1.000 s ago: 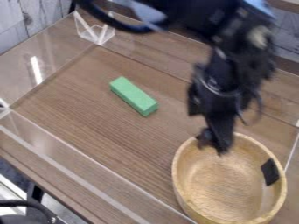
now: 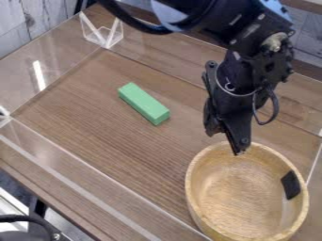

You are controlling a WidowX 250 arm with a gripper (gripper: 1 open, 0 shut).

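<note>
My gripper (image 2: pixel 236 141) hangs at the centre right, pointing down just above the back rim of a tan oval bowl (image 2: pixel 246 205). It looks shut, with nothing visible between its fingers. A green block (image 2: pixel 143 103) lies on the wooden table (image 2: pixel 101 160) to the left of the gripper. A small dark piece (image 2: pixel 292 185) is at the bowl's right inner wall.
A white wire-like object (image 2: pixel 104 30) stands at the back left. Dark cables or hardware lie at the lower left corner. The table's left and middle are largely clear around the green block.
My arm has moved slightly and is now sharp where it was blurred. The bowl and green block stay where they were.
</note>
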